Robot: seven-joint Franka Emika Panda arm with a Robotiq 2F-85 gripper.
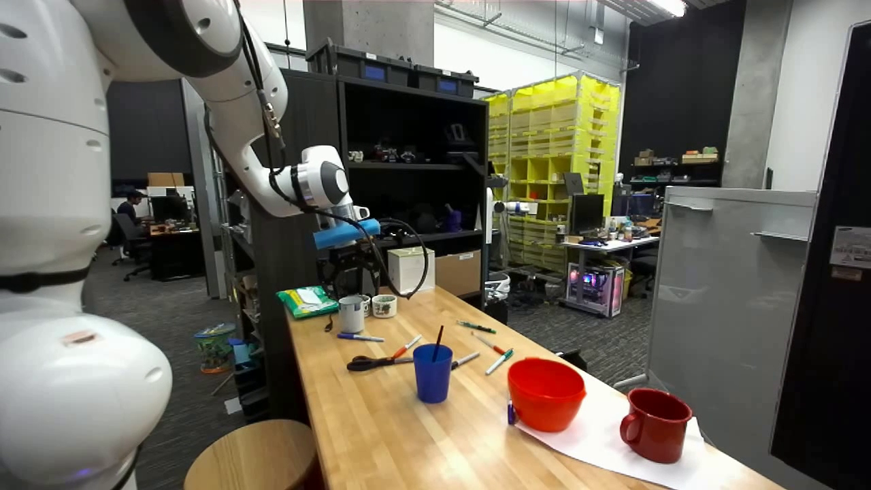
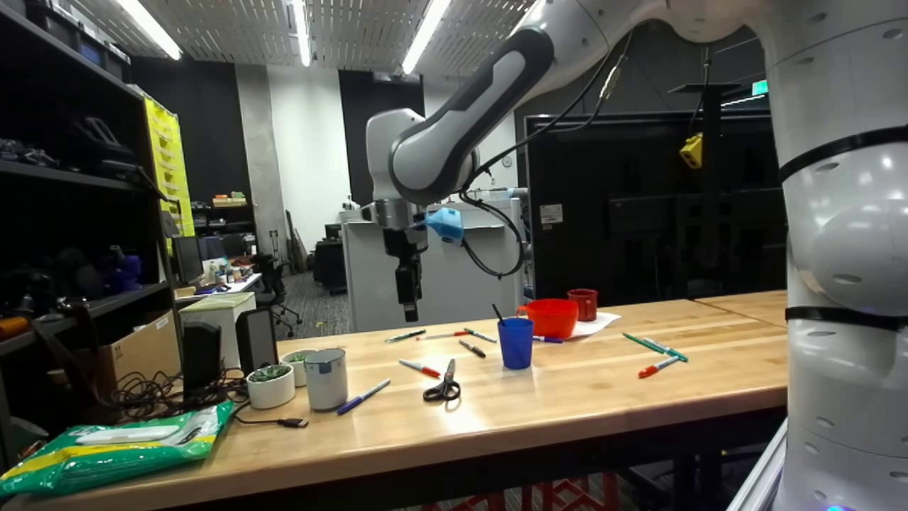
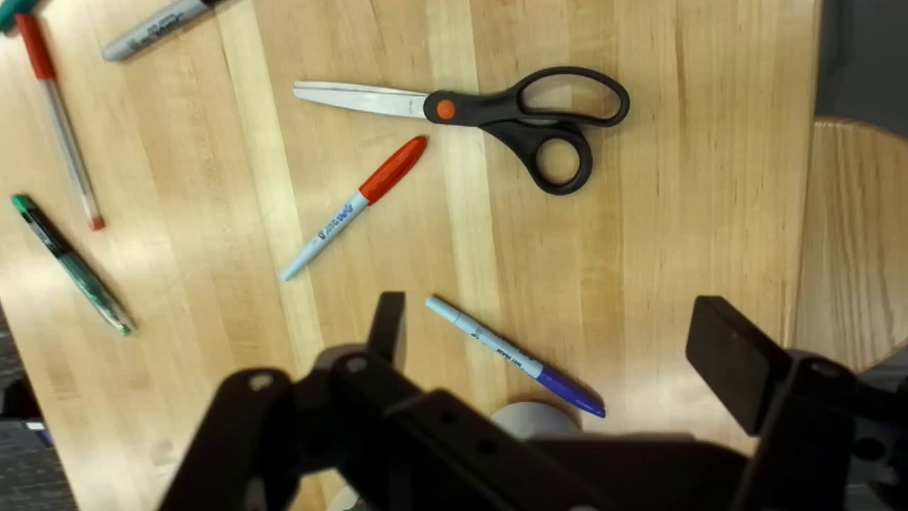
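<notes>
My gripper stands open above the table, with nothing held between its wide-set fingers [image 3: 733, 365]. In exterior view 2 the gripper [image 2: 410, 302] hangs in the air, pointing down. Through the gap in the wrist view a blue-capped marker [image 3: 519, 358] lies on the wood below. A red-capped marker [image 3: 357, 209] rests ahead of it, and black-handled scissors [image 3: 477, 109] lie farther up. Toward the table's middle stands a blue cup [image 1: 432, 373] with a dark pen upright in it. The grey mug [image 2: 327, 380] is largely hidden by the gripper in the wrist view.
Two small plant pots [image 2: 270, 386] and a green packet [image 1: 307, 301] crowd the mug's end. A red bowl [image 1: 545, 395] and dark red mug [image 1: 656, 425] stand on white paper [image 1: 600, 445]. Several other pens are scattered; bare wood lies along the front edge.
</notes>
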